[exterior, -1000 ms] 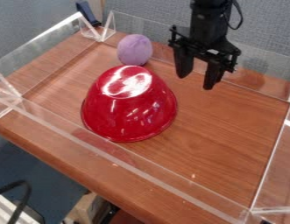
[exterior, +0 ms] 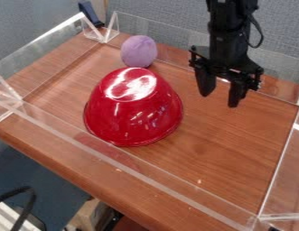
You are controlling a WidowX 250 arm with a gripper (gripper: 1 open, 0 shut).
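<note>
A large red bowl (exterior: 131, 108) lies upside down on the wooden tabletop, left of centre. A purple ball (exterior: 138, 50) rests behind it, near the back edge. The black gripper (exterior: 224, 83) hangs over the back right of the table, to the right of the bowl and apart from it and the ball. Its two fingers stand apart, with nothing visible between them.
Clear low walls border the wooden table (exterior: 218, 162). The right half and front of the tabletop are free. A dark cable and a wooden block lie outside at the lower left.
The gripper has moved right and somewhat down over the last second, away from the purple ball. The bowl and the ball have not moved.
</note>
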